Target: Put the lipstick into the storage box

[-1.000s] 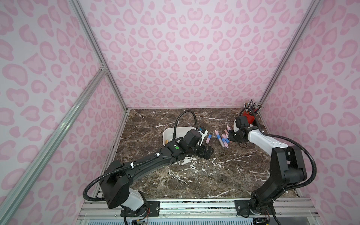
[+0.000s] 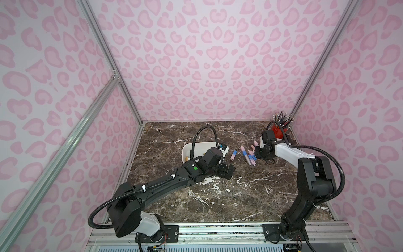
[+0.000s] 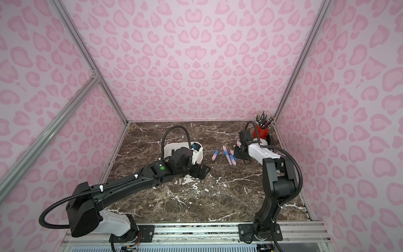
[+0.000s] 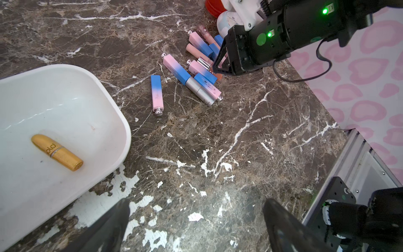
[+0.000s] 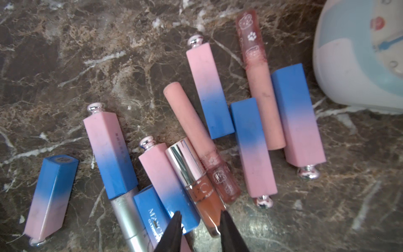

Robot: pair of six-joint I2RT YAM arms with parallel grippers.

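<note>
The white storage box point(image 4: 98, 90) has a gold lipstick tube point(image 4: 57, 152) lying in it. Right of the box, pink-and-blue lipsticks and lip glosses lie clustered on the table, with one pink-and-blue lipstick point(image 4: 156, 94) apart from them. My left gripper is open over bare table beside the box, nothing between its fingers. My right gripper is partly open above the cluster's near side. In the right wrist view, a brown lip gloss point(image 5: 205, 201) and the blue end of a lipstick point(image 5: 178, 201) appear between its fingertips; neither is gripped.
A pale round clock-like object point(image 5: 356, 79) stands close to the cluster's right. Behind it is a red holder point(image 2: 278, 131) full of brushes. The front of the table is clear, apart from white worn patches.
My right gripper has shifted slightly left over the cluster, its arm swinging left too. The left gripper moved a little left and slightly down. The visible lipsticks have stayed in place.
</note>
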